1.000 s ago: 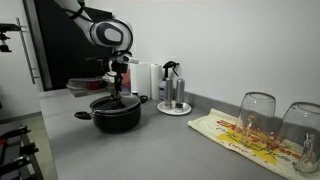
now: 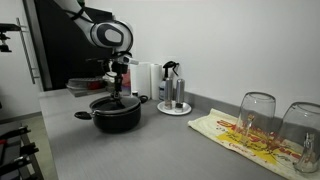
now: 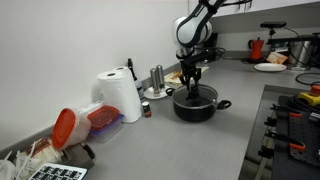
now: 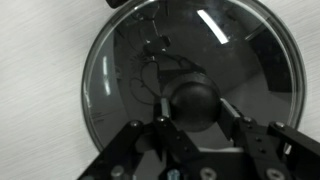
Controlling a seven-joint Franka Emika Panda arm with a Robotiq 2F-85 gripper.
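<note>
A black pot [image 2: 118,120] with two side handles stands on the grey table, its glass lid [image 4: 130,95] on top. In the wrist view the lid's round black knob [image 4: 195,104] sits between my fingertips. My gripper [image 2: 117,94] reaches down from above and is shut on that knob. From the other side, the second exterior view shows the same pot [image 3: 196,110] beneath the gripper [image 3: 192,94]. The lid appears to rest on the pot's rim, though a small gap would be hard to make out. What is inside the pot cannot be made out.
Behind the pot, a white plate [image 2: 174,111] carries two shakers, near a paper towel roll [image 2: 143,79]. Two upturned glass jars [image 2: 257,112] stand by a yellow patterned cloth [image 2: 218,128] at the right. A black tool rack occupies one corner. The table's front middle is clear.
</note>
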